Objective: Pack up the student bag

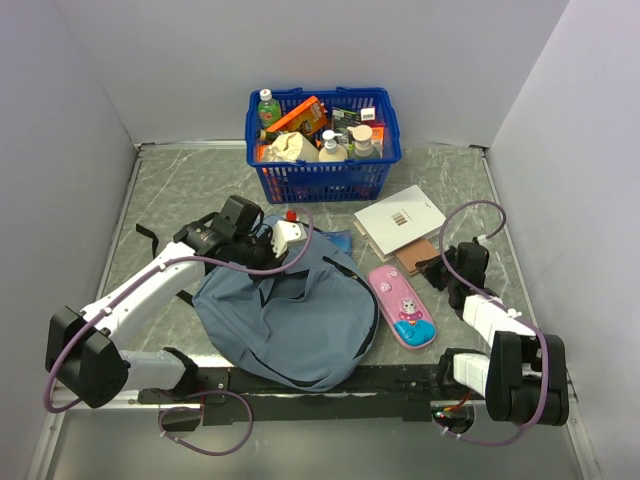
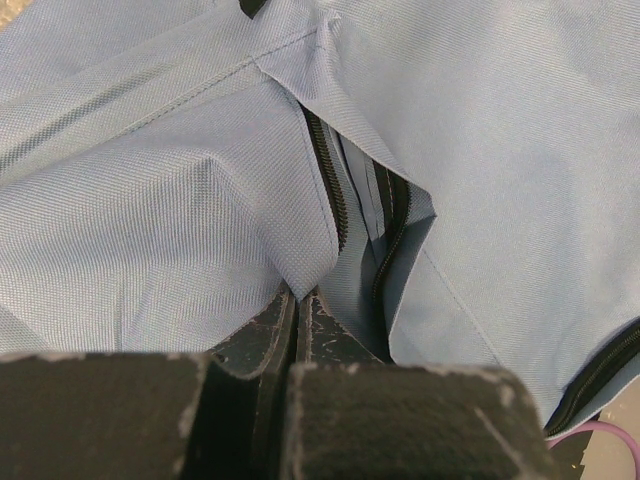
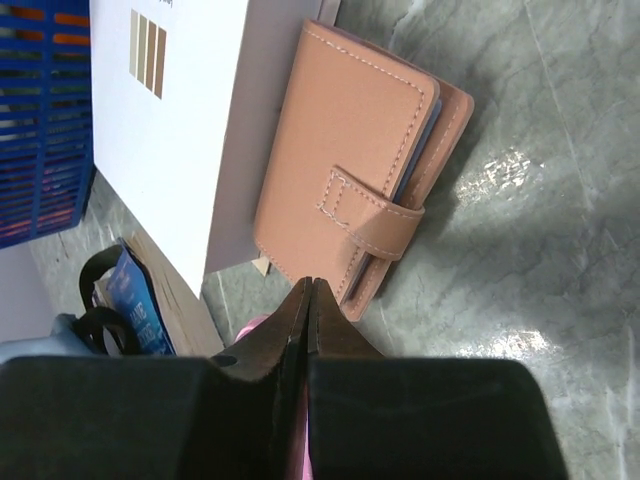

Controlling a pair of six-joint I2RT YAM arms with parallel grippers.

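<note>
A tan card wallet with a strap clasp lies on the grey floor against the white box. My right gripper is shut with its tips just at the wallet's near corner; nothing is between the fingers. In the top view the right gripper is beside the wallet. The blue-grey bag lies at the left centre, its zipped opening gaping. My left gripper is shut on the edge of the bag's cloth and holds a fold of it up.
A pink pencil case lies between the bag and the right arm. Behind stands a blue basket full of goods. A blue packet sits by the bag's top. Bare floor shows right of the wallet.
</note>
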